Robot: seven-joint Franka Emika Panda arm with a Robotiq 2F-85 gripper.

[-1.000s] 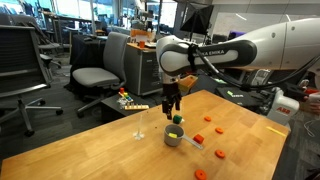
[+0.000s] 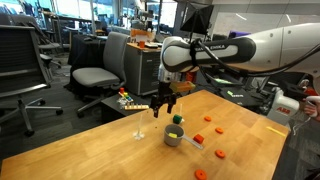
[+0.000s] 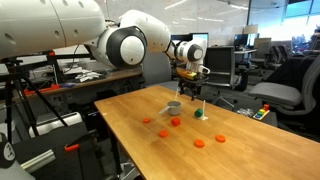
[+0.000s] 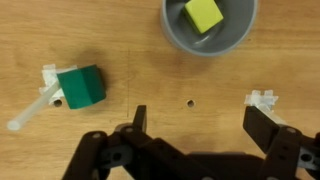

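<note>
My gripper stands open above the wooden table, its two black fingers far apart and only bare tabletop between them. Just beyond the fingertips in the wrist view is a grey pot [image 4: 222,42] with a yellow-green block [image 4: 204,13] inside. A dark green block [image 4: 82,87] lies to the left, outside the fingers, beside a pale stick [image 4: 38,105]. In exterior view 1 the pot [image 2: 173,139] sits below and slightly right of the gripper [image 2: 163,108], with the green block [image 2: 177,118] partly near the fingers.
Red pieces [image 2: 200,174] are scattered over the table's right side. The white bases of two pale sticks sit on the wood. A pale handle-like piece [image 2: 192,142] reaches out from the pot. Bare table [image 2: 70,155] stretches to the left; office chairs [image 2: 98,80] stand behind.
The arm has shifted in exterior view 1: the gripper now hangs a little to the left and its wrist is tilted differently. The pot and blocks have stayed in place.
</note>
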